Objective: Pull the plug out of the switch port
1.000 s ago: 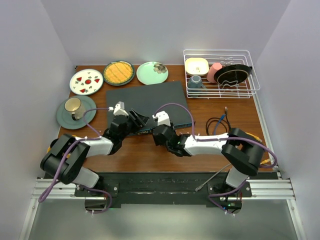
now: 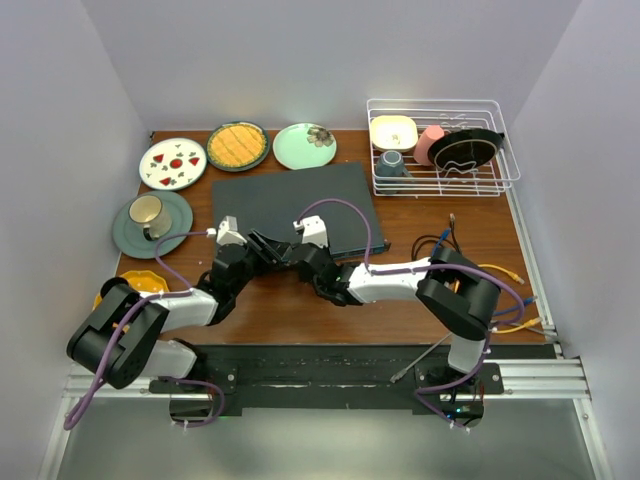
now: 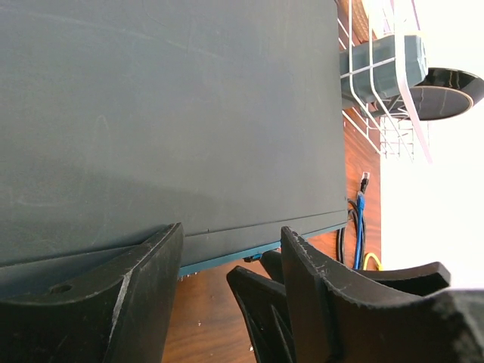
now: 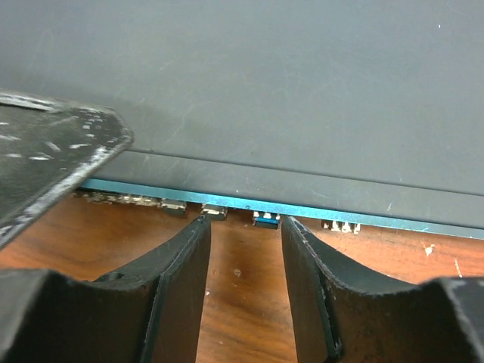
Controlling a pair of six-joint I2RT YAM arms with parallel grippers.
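The dark grey switch (image 2: pixel 290 190) lies flat mid-table, its blue front edge and row of ports (image 4: pixel 266 218) facing the near side. My right gripper is part open just in front of the ports, with no plug visible between its fingers. My left gripper is part open over the switch's front edge, beside the right gripper; nothing shows between its fingers. In the top view both grippers meet at that edge and hide part of it. I cannot make out a plug in the ports.
A dish rack (image 2: pixel 440 180) with dishes stands at the back right, cables (image 2: pixel 500 275) lie on the right of the table, and plates with a mug (image 2: pixel 147 212) sit at the left and back. The near middle of the table is clear.
My right gripper has moved leftward along the switch front toward the left gripper. The left gripper has shifted slightly down and toward the front edge.
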